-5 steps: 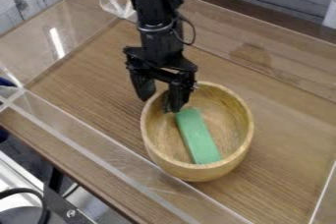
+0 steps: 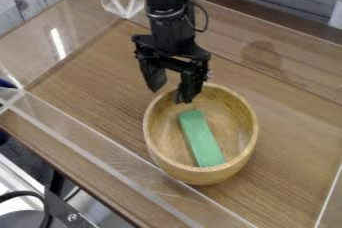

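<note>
My black gripper [image 2: 171, 76] hangs over the back left rim of a round tan bowl [image 2: 235, 157], its fingers pointing down, apart, with nothing visible between them. In the bowl lies an upright-pointing green rectangular block [image 2: 202, 136], slightly right of centre, below the gripper and apart from it.
The wooden table [image 2: 80, 122] is clear left and right of the bowl. Clear plastic edging runs along its left and front. A black cable [image 2: 40, 197] lies at the lower left.
The gripper has risen and moved slightly back, away from the bowl's inside. The bowl and green block look unmoved.
</note>
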